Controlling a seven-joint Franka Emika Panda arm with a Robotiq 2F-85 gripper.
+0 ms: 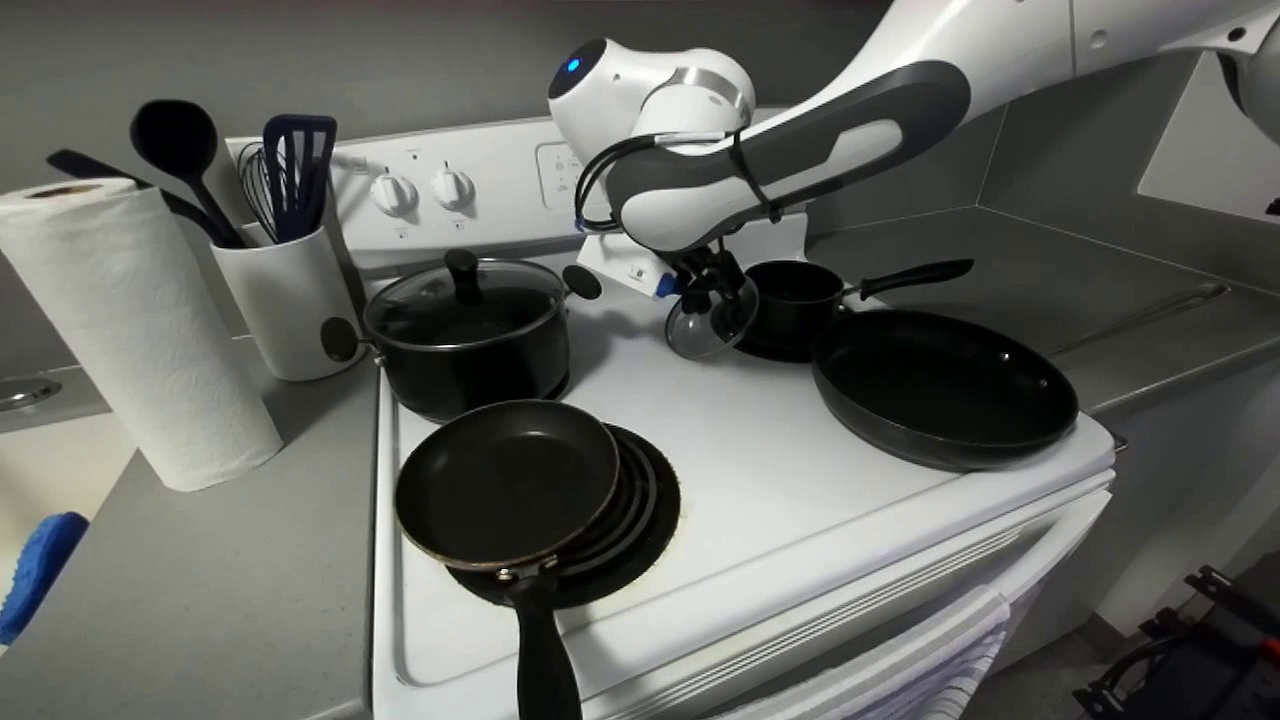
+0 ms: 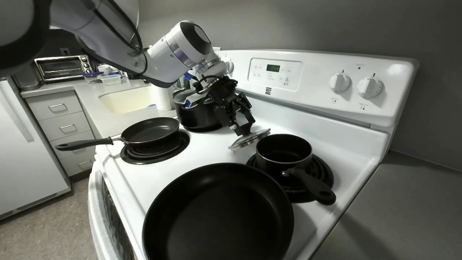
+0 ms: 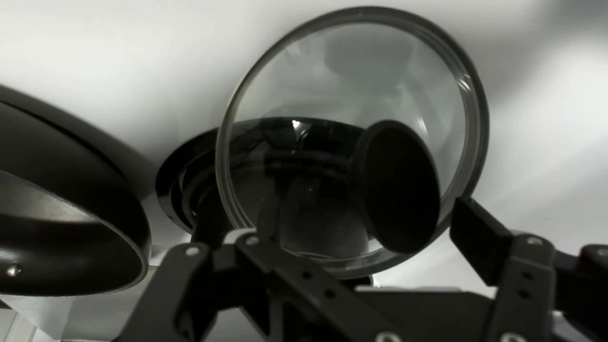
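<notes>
A round glass lid [image 1: 696, 337] with a metal rim rests tilted on the stove, its raised edge by the small black saucepan [image 2: 283, 149]. Its black knob [image 3: 400, 187] faces my camera in the wrist view. My gripper is open, its fingers spread wide, with the knob ahead of the gap and nothing visibly clamped. In exterior view 2 the gripper [image 2: 243, 125] is right above the lid; whether a finger touches it I cannot tell. The saucepan stands on the back right burner, uncovered, its handle pointing away from the lid.
A large frying pan [image 1: 948, 390] occupies the front right of the stove. At front left a smaller frying pan [image 1: 510, 486] sits partly over a burner; behind it stands a lidded pot [image 1: 474, 366]. The white stovetop [image 1: 732, 444] is clear in the middle.
</notes>
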